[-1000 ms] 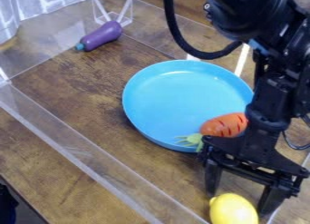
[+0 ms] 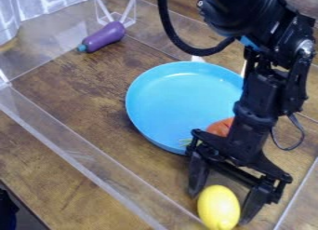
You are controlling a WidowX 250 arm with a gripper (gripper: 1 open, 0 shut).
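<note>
My black gripper (image 2: 224,182) is low at the lower right, its fingers open and reaching down around a yellow lemon-like object (image 2: 218,208) near the bottom edge. A blue plate (image 2: 162,99) lies behind it; an orange carrot (image 2: 221,127) on the plate is mostly hidden by the gripper.
A purple eggplant-like toy (image 2: 102,37) lies at the upper left. Clear plastic walls (image 2: 87,154) edge the wooden surface. The left middle of the surface is bare.
My gripper has shifted slightly left, now covering more of the carrot. The yellow object has moved a little left and up.
</note>
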